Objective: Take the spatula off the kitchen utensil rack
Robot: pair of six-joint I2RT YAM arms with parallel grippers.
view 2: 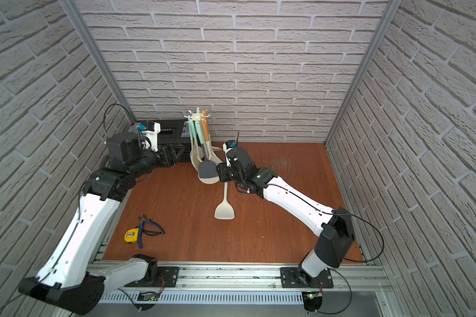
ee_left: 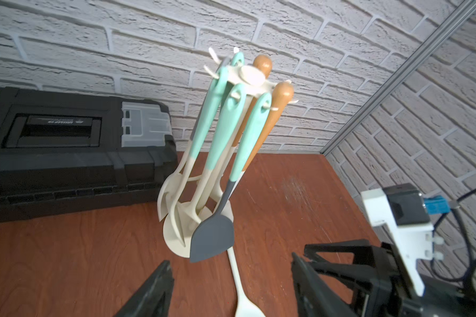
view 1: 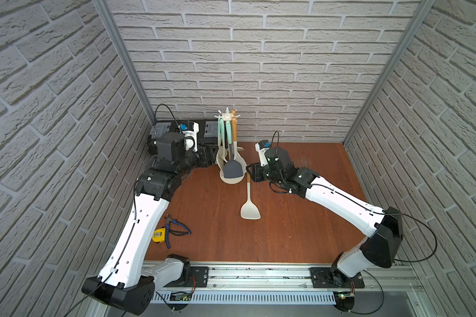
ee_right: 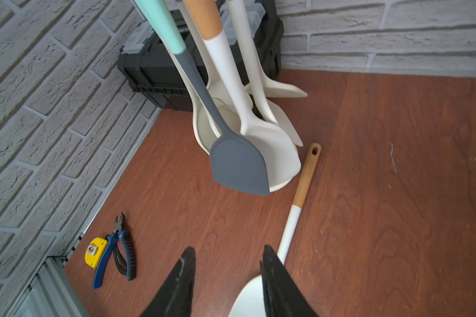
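Observation:
The utensil rack (ee_left: 251, 75) stands at the back, hung with mint-handled and wooden-handled utensils, including a dark grey spatula (ee_left: 211, 237). A white spatula with a wooden handle (ee_right: 288, 232) lies flat on the table in front of the rack. My left gripper (view 1: 206, 157) is raised left of the rack, open and empty in the left wrist view. My right gripper (view 2: 222, 172) hovers above the lying spatula, just right of the rack, its fingers apart with nothing visibly between them in the right wrist view.
A black toolbox (ee_left: 63, 153) sits behind, left of the rack. A yellow tape measure (ee_right: 95, 252) and blue pliers (ee_right: 126, 253) lie at the front left. The table's right half (view 2: 285, 222) is mostly clear. Brick walls close in three sides.

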